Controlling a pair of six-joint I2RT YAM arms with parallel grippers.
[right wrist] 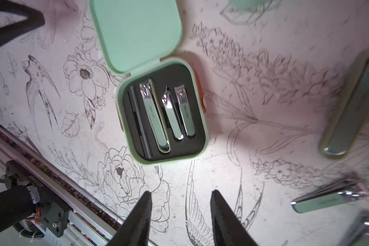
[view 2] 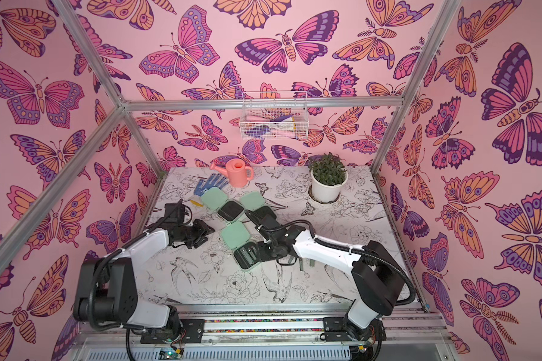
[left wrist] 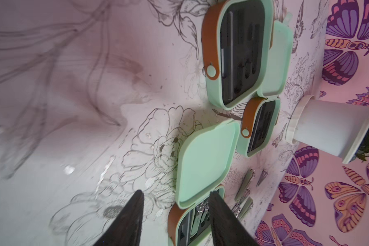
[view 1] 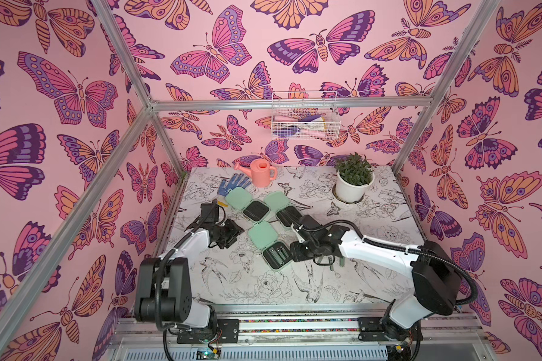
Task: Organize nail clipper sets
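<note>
Three mint cases with lids open lie mid-table. The nearest case [right wrist: 162, 110] holds a slim tool and three clippers; the case at back left [left wrist: 242, 49] and the back-right case [left wrist: 260, 127] show dark inserts with slots. Loose clippers [right wrist: 348, 106] lie right of the nearest case. My left gripper is left of the cases, open, with nothing between its fingers. My right gripper is over the table by the nearest case, open and empty.
A pink watering can [view 1: 262, 174], blue gloves [view 1: 235, 183] and a potted plant [view 1: 350, 187] stand or lie at the back. A wire basket [view 1: 305, 126] hangs on the back wall. The left front of the table is clear.
</note>
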